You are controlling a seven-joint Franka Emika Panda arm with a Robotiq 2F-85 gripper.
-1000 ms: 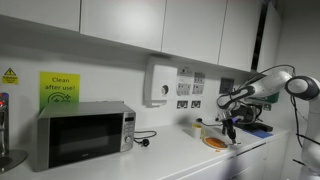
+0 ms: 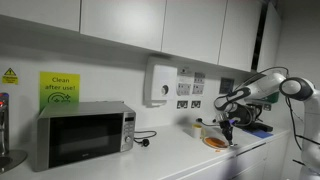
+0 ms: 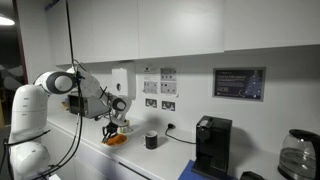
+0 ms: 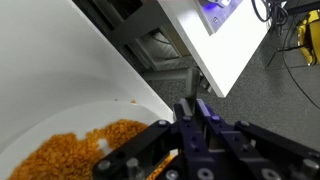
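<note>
Near the counter's front edge lies a round plate heaped with orange, grainy food, small in both exterior views. Right beside it, low over the counter, is my gripper, pointing down in exterior view 1. A narrow dark grey piece rises from between its fingertips in the wrist view, and the fingers look shut on it. What this piece is, and whether it touches the plate, I cannot tell.
A microwave stands on the left, with a plug and cable beside it. In exterior view 2, a dark mug, a coffee machine and a glass jug line the counter. Past the white edge, the wrist view shows grey floor.
The arm has shifted only slightly near the plate. Plate and counter objects look unmoved.
</note>
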